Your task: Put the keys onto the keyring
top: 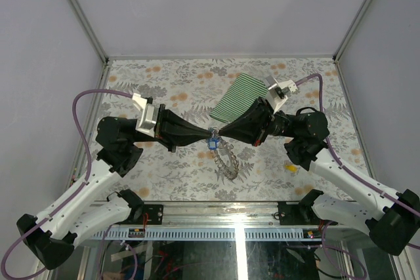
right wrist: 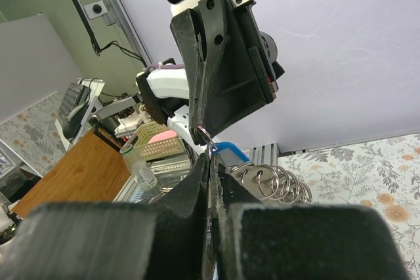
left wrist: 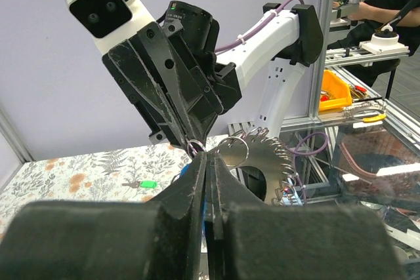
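My two grippers meet near the middle in the top view, left gripper (top: 209, 134) and right gripper (top: 220, 133), both shut on small metal rings. A blue tag (top: 213, 143) hangs just below them, with a looped chain of keyring coils (top: 230, 165) dangling under it. In the left wrist view a thin ring (left wrist: 236, 162) stands at the left fingertips, close to the other gripper's tips. In the right wrist view a small ring (right wrist: 205, 132) links the two tips, and several coils (right wrist: 282, 181) hang behind. Exactly which key or ring each holds is hard to tell.
A green striped cloth (top: 236, 96) lies behind the grippers. A small yellow object (top: 291, 167) lies under the right arm, and a green-headed key (left wrist: 147, 184) is on the mat. The mat is clear on the left.
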